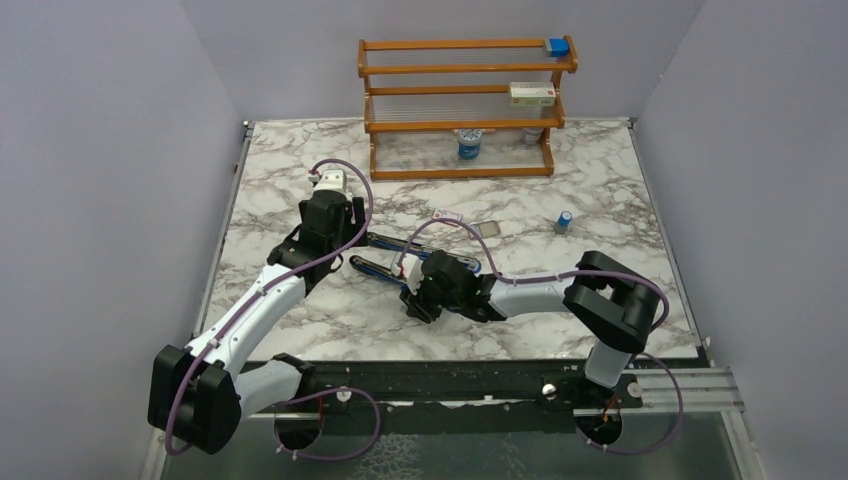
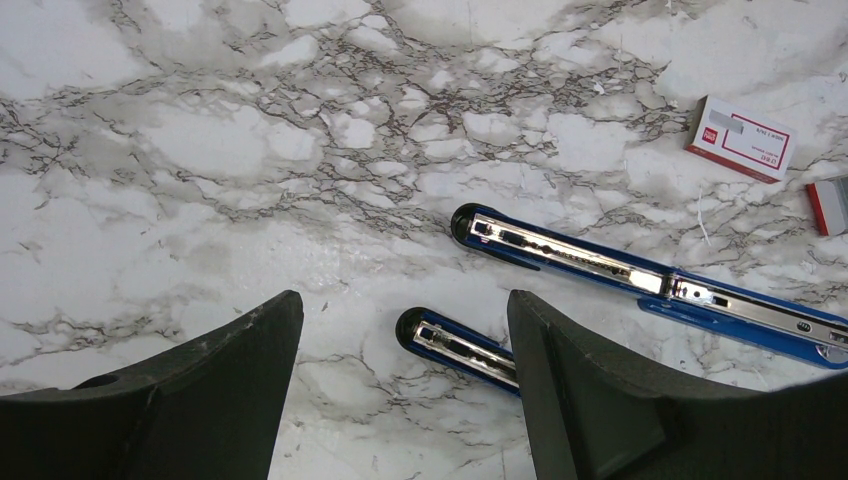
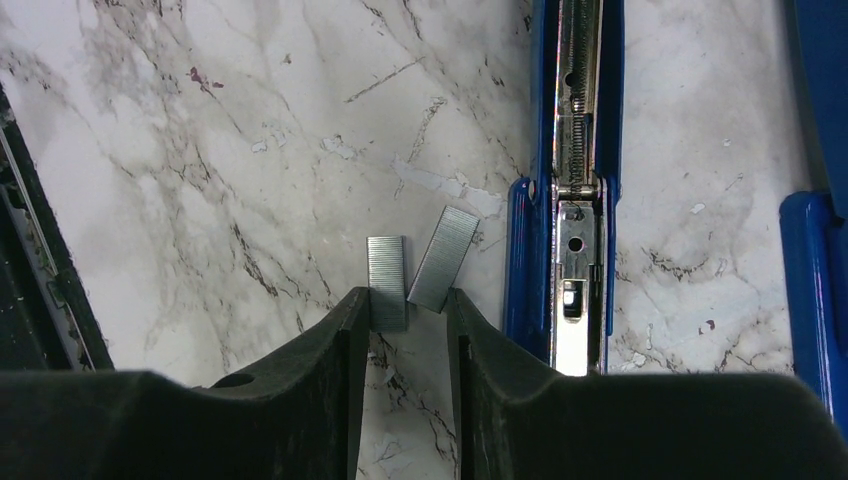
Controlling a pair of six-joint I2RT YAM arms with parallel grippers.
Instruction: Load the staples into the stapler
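Two blue staplers lie opened out flat on the marble table, the back stapler [image 2: 565, 250] and the front stapler [image 2: 462, 352], their metal channels facing up. In the right wrist view, one staple strip [image 3: 386, 275] and a second, slanted staple strip [image 3: 447, 250] are beside the front stapler's hinge. My right gripper is part open at the strips, one fingertip on either side of the pair; whether the fingers touch them I cannot tell. Over the left ends of the staplers, my left gripper stands open and holds nothing.
Behind the staplers are a staple box [image 2: 745, 140] and a grey-and-red item [image 2: 830, 205]. A blue-capped bottle [image 1: 564, 219] stands at the right, and a wooden rack [image 1: 462, 174] at the back. The table's left side is clear.
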